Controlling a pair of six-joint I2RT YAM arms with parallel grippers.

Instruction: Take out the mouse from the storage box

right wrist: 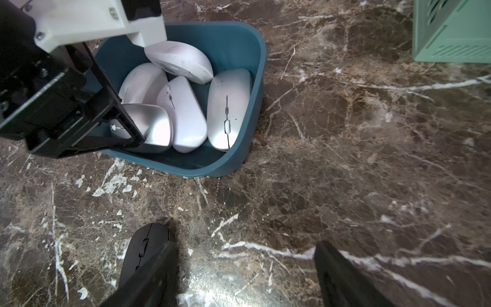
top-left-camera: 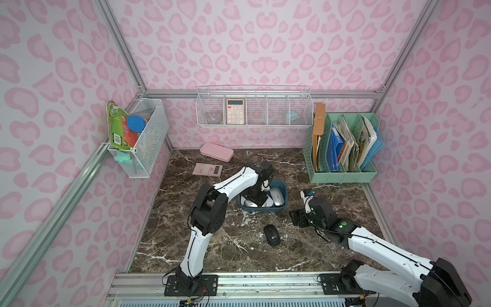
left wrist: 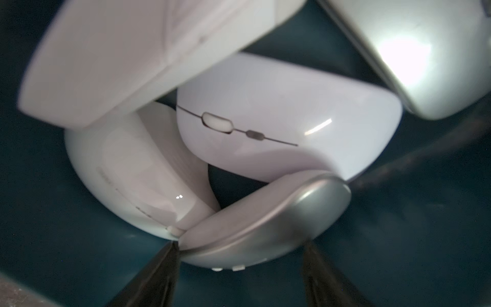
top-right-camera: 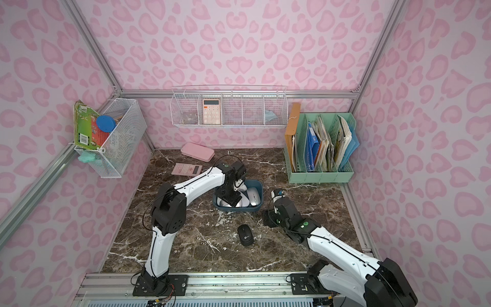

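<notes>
Several white and silver mice lie in the dark blue storage box (right wrist: 258, 76). In the left wrist view, a silver-edged mouse (left wrist: 271, 220) leans tilted beside two white mice, one of them a glossy white mouse (left wrist: 286, 112). My left gripper reaches down into the box, its fingers apart on either side of the silver-edged mouse's near end. A gap shows on the right, and no grip is visible. A black mouse (top-left-camera: 272, 234) lies on the table in front of the box. My right gripper stands open above the table, right of the box, nothing between its fingers.
A green file rack (top-left-camera: 341, 176) stands at the back right. A pink case (top-left-camera: 216, 152) and a pink calculator (top-left-camera: 207, 169) lie at the back left. Bare table stretches along the front and to the right of the box.
</notes>
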